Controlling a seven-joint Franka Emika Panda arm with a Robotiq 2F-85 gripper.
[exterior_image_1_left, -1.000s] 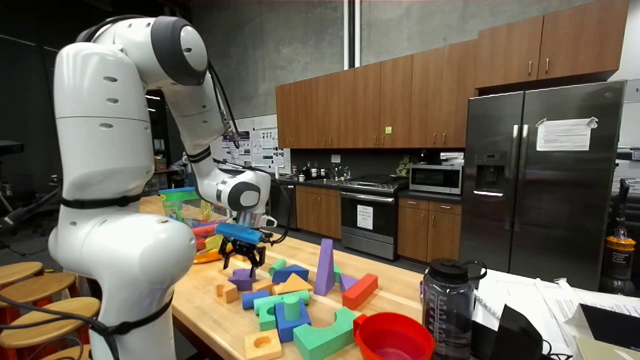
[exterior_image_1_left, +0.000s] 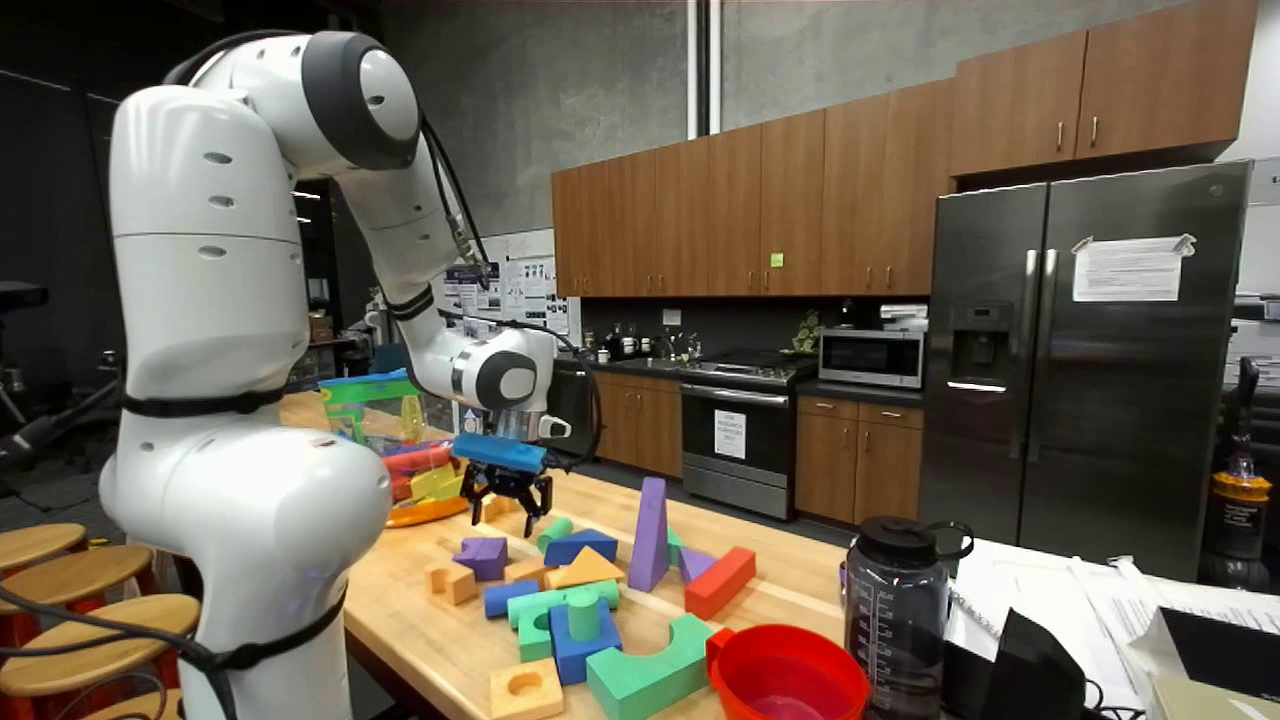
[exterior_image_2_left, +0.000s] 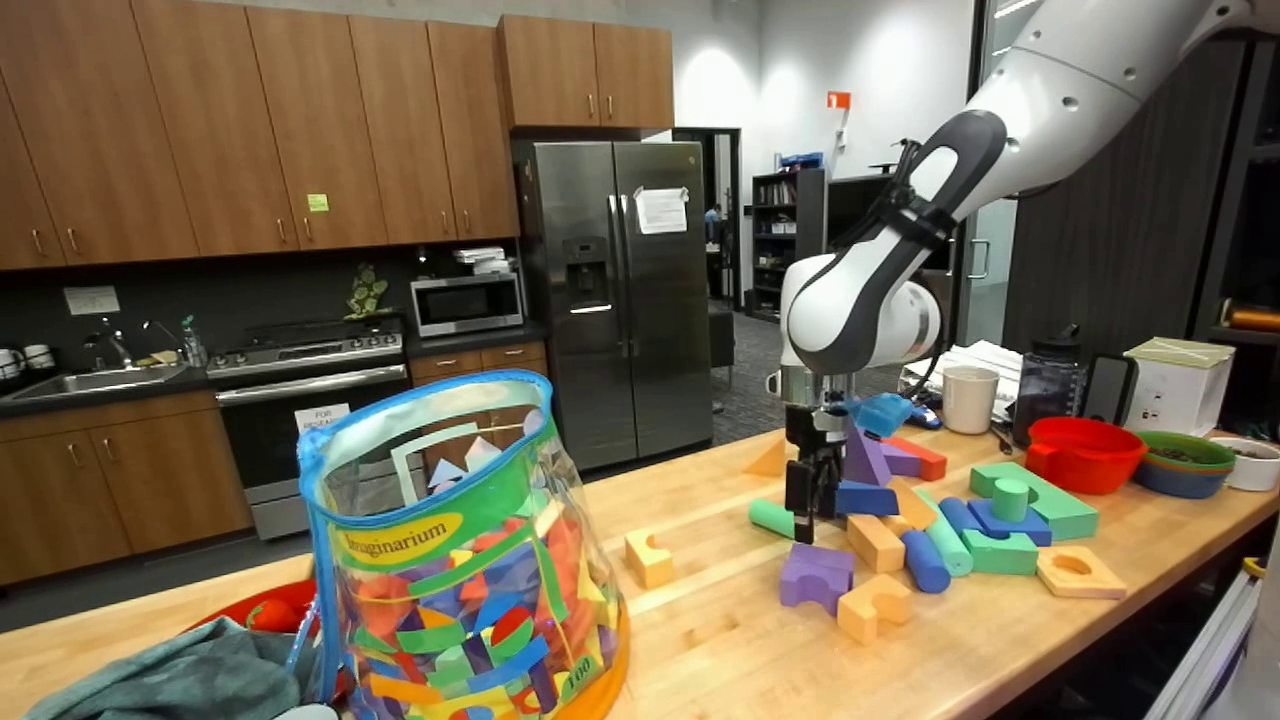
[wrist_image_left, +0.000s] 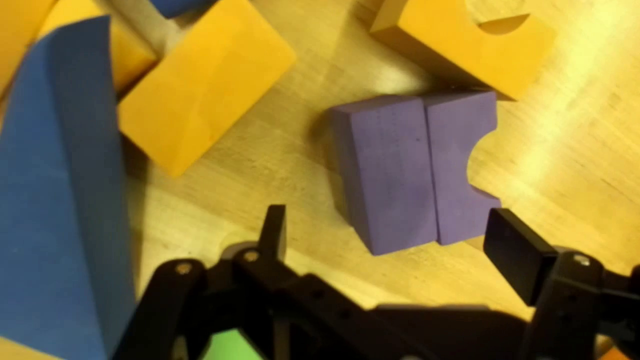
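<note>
My gripper is open, with empty space between its fingertips. In the wrist view, two purple blocks (wrist_image_left: 390, 174) lie side by side on the wood just beyond the fingers; the right one has a round notch. Exterior view 2 shows the gripper (exterior_image_2_left: 811, 510) behind the purple blocks (exterior_image_2_left: 816, 578), close above the table. Also in the wrist view are a blue wedge (wrist_image_left: 42, 198) at the left, an orange rectangular block (wrist_image_left: 207, 84), and an orange notched block (wrist_image_left: 474, 42) touching or nearly touching the purple pair.
Several loose blocks crowd the table right of the gripper in exterior view 2, with a green cylinder (exterior_image_2_left: 771, 518) just left of it. A clear bag of blocks (exterior_image_2_left: 468, 576) stands at the left, a red bowl (exterior_image_2_left: 1086, 454) at the right. Tabletop between bag and blocks is mostly clear.
The gripper has risen and shifted away from the purple blocks, rightward in exterior view 1. It is still open. The blocks look unmoved, apart from a slight shift of the orange notched one.
</note>
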